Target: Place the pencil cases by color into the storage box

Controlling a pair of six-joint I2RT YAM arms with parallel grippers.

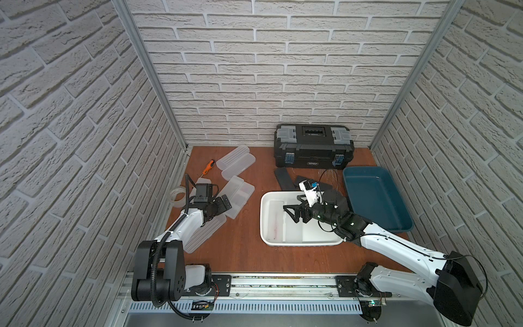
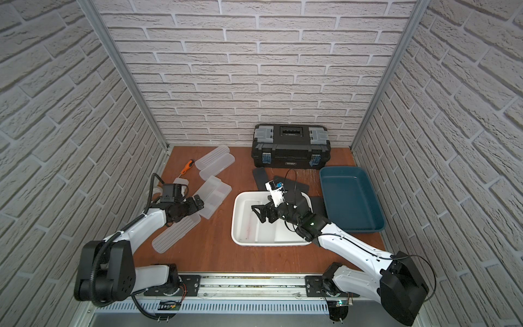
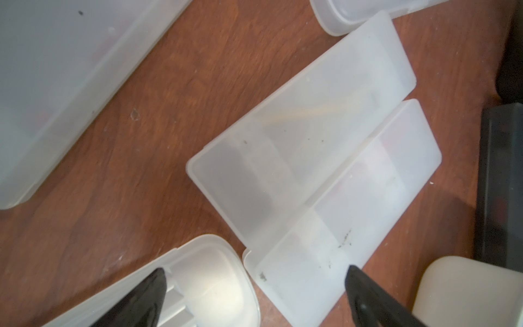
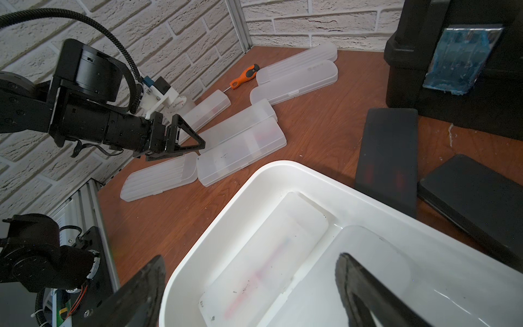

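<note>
Translucent pencil cases (image 1: pixel 239 199) lie scattered on the left half of the wooden table, with my left gripper (image 1: pixel 223 204) open above them; in the left wrist view two cases (image 3: pixel 321 120) lie side by side beneath its fingers. Black cases (image 4: pixel 386 158) lie behind and beside the white box (image 4: pixel 446 234), which holds translucent cases (image 4: pixel 264 256). My right gripper (image 2: pixel 265 213) hangs over that box, its fingers apart with nothing visible between them.
A black toolbox (image 1: pixel 313 144) stands at the back, a blue tray (image 1: pixel 376 196) at the right. An orange screwdriver (image 1: pixel 209 166) lies at the back left. The front middle of the table is clear.
</note>
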